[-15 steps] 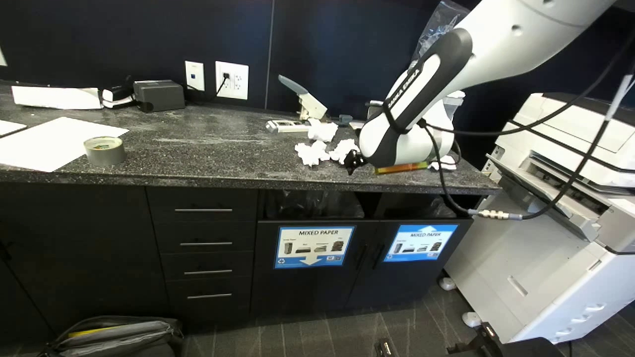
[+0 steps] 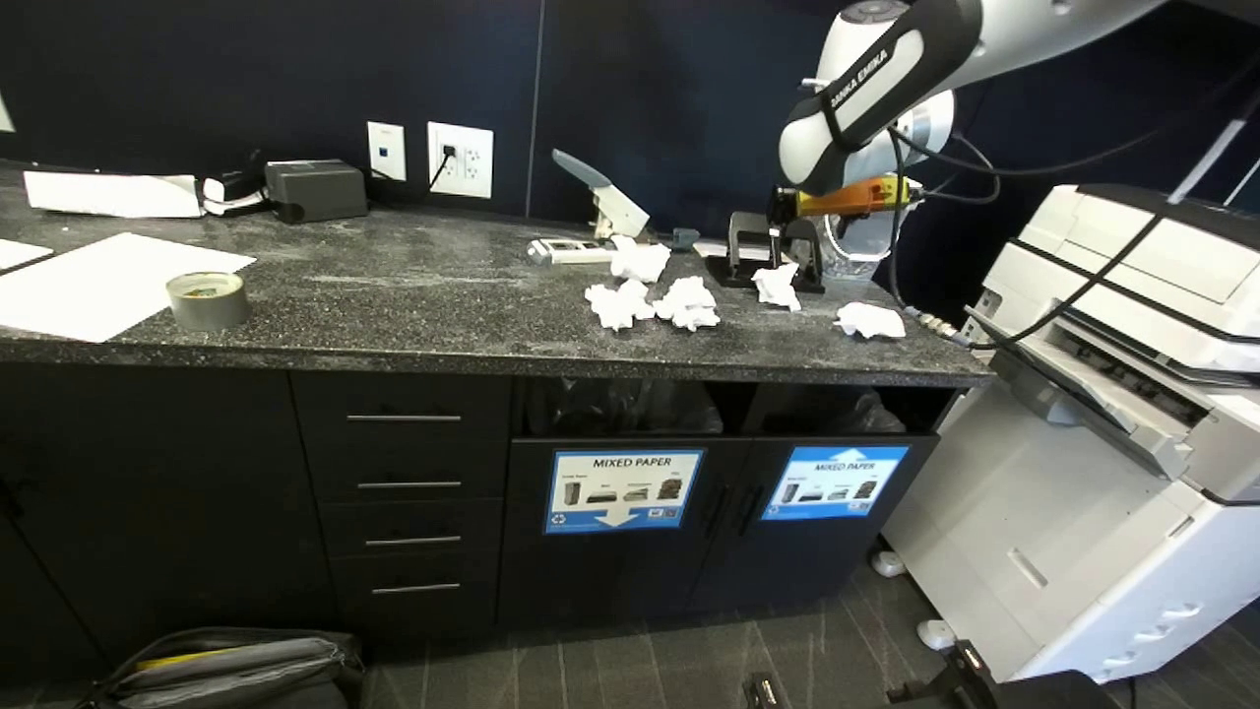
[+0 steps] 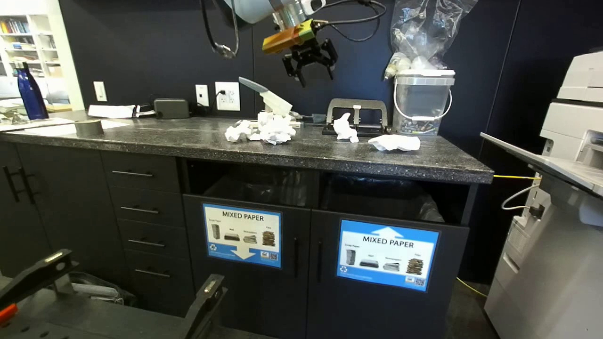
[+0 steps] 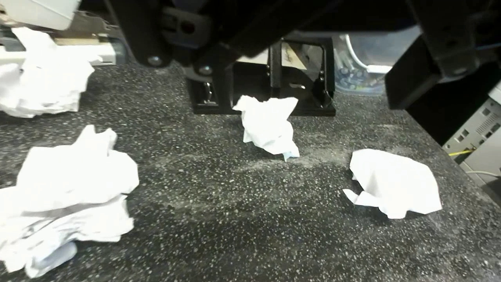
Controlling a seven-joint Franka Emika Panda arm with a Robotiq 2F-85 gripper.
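My gripper [image 3: 317, 81] hangs open above the counter, pointing down, with nothing between its fingers. In the wrist view a crumpled white paper [image 4: 267, 124] lies on the counter between and below the spread fingers, just in front of the black hole punch [image 4: 300, 89]. To its right lies a flatter crumpled paper [image 4: 397, 183], near the counter's right end. On the left are a bunched paper wad [image 4: 75, 183] and another wad [image 4: 51, 77] behind it. Exterior view 2 shows these left wads overlapping as one cluster [image 3: 265, 130].
Behind the papers stand a white stapler-like device with its arm raised [image 2: 614, 207] and a clear bucket [image 3: 421, 101]. Below are two open-topped bins in cabinets with "MIXED PAPER" signs [image 3: 390, 254]. A printer [image 2: 1099, 473] is at right. The counter's middle left [image 2: 413, 284] is clear.
The arm has lifted and drawn back from low over the counter's front edge to above the hole punch area. The single crumpled paper and the hole punch, hidden before, now show.
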